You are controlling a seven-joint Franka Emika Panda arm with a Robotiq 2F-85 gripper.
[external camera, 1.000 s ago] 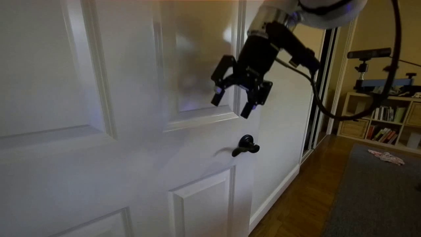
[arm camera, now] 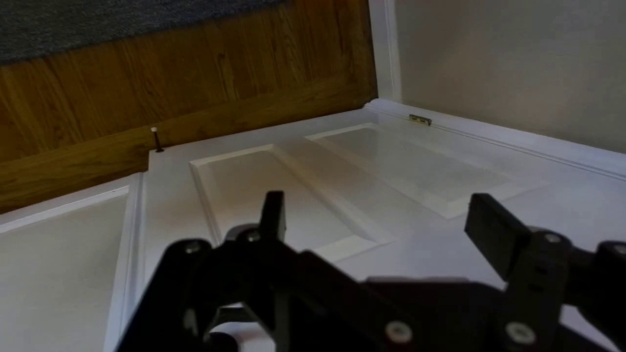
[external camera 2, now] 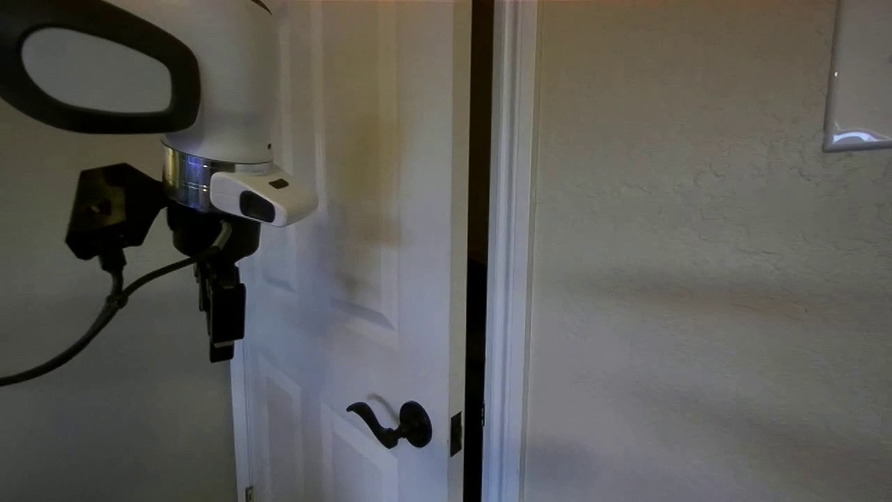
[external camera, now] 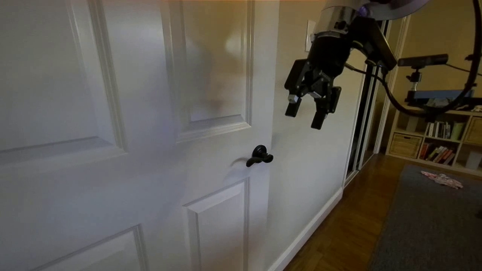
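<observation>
A white panelled door (external camera: 217, 162) with a dark lever handle (external camera: 260, 156) fills the left of the first exterior view. My gripper (external camera: 305, 113) is open and empty, above and to the right of the handle, without touching it. In the second exterior view the door (external camera 2: 435, 251) stands ajar, a dark gap along its latch edge. There the handle (external camera 2: 410, 425) sits lower and to the right of my gripper (external camera 2: 222, 350), seen side-on. In the wrist view the open fingers frame the door's lower panels (arm camera: 270, 193); a dark shape behind the left finger may be the handle.
The door frame (external camera 2: 511, 251) and a textured wall (external camera 2: 702, 293) stand right of the gap. A cable hangs in a loop from the arm. Wood floor (external camera: 357, 226), a grey rug (external camera: 429, 226) and a bookshelf (external camera: 429, 140) lie farther off.
My gripper has moved right and slightly up in the first exterior view, away from the door face, and hangs more upright. The door's edge and handle have shifted left, the handle also slightly up.
</observation>
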